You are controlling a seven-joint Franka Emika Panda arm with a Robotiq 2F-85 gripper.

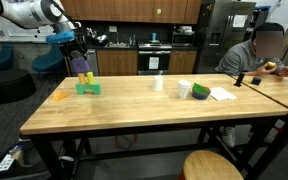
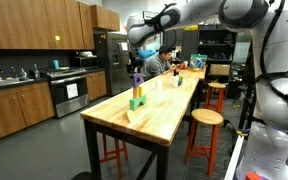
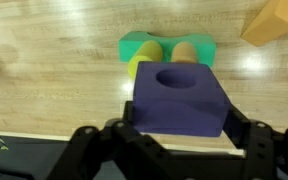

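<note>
A purple block with a round dark hollow in its top fills the middle of the wrist view, between the fingers of my gripper, which is shut on it. Under it stand a yellow cylinder and an orange-tan one, upright side by side. Both rise from a green base on the wooden table. In exterior view 2 the purple block appears right above the cylinders. Whether it touches their tops cannot be told, since the block hides part of them.
An orange block lies on the table near the green base. Farther along the table are a white container, a white cup, a green bowl and paper. A person sits at the far end. The table's middle is clear.
</note>
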